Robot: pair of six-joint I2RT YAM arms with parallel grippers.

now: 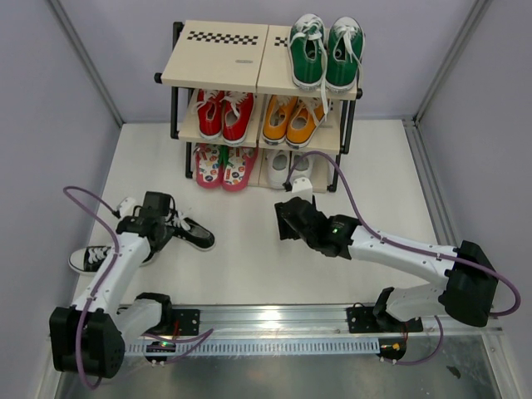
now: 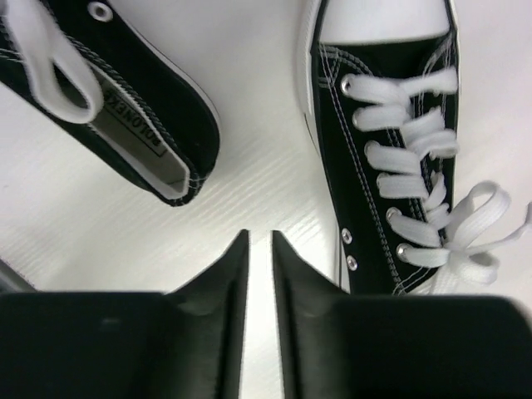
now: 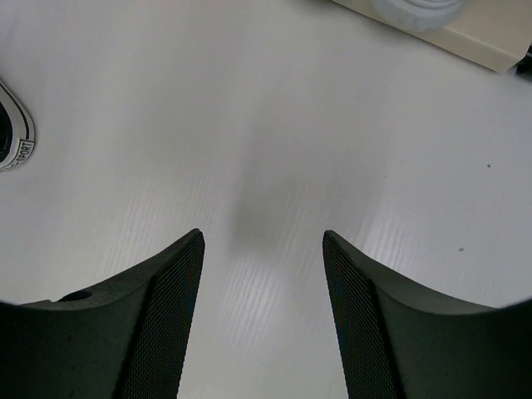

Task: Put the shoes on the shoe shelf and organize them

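Observation:
At the left of the floor lie two black sneakers with white laces: one with its heel toward the middle, the other partly under my left arm. In the left wrist view, one sneaker runs along the right and another sits upper left. My left gripper is above them, its fingertips close together, nothing seen between them. My right gripper hangs over bare floor, fingers apart and empty.
The shelf holds green shoes on top right, red and orange in the middle, pink and white below. The top left board is bare; floor at centre and right is clear.

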